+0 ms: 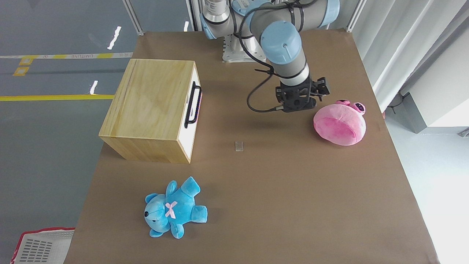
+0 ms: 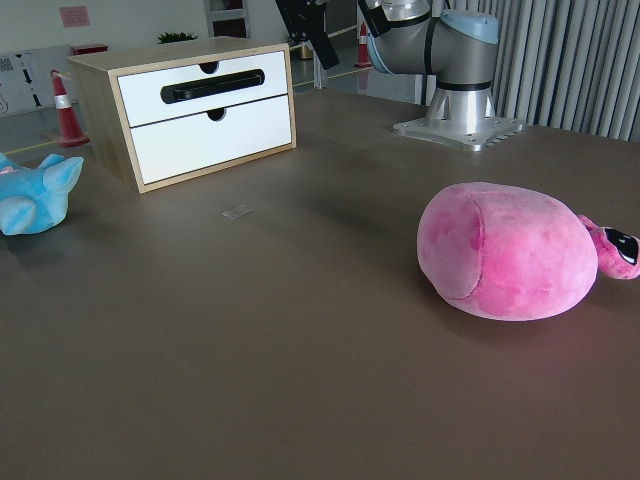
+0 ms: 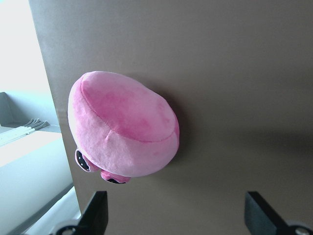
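My gripper is open, its fingers wide apart over bare brown table with nothing between them. Just ahead of it in the wrist view lies a pink plush toy (image 3: 122,122) with black-and-white eyes, resting on the table near its edge. In the front view the gripper (image 1: 307,94) hangs up and to the left of that toy (image 1: 338,125), apart from it. The left view shows the pink toy (image 2: 505,250) on the table, with the gripper partly cut off at the top.
A wooden two-drawer cabinet (image 1: 151,105), drawers shut, stands at left with a black handle (image 1: 189,107). A blue teddy bear (image 1: 180,206) lies near the front left. A small clear rectangle (image 1: 239,146) lies mid-table (image 1: 299,193); much of the middle and front right is free.
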